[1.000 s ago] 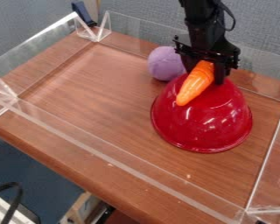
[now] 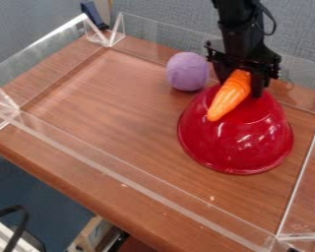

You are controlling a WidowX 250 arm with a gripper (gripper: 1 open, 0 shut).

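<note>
A black robot gripper (image 2: 246, 71) reaches down from the top of the camera view, over a red glossy bowl-like dome (image 2: 246, 148) on the wooden table. An orange carrot (image 2: 230, 96) hangs tilted at the gripper's lower end, its upper part between the fingers, its tip over the red object. Just left of the gripper, a purple round object (image 2: 187, 72) sits on the table.
The wooden table (image 2: 107, 118) is clear on the left and front. Low clear walls surround it, with a grey wall behind. A dark blue item stands beyond the back left corner.
The gripper and carrot have shifted slightly right and down. The red object has moved a little right and down in the view.
</note>
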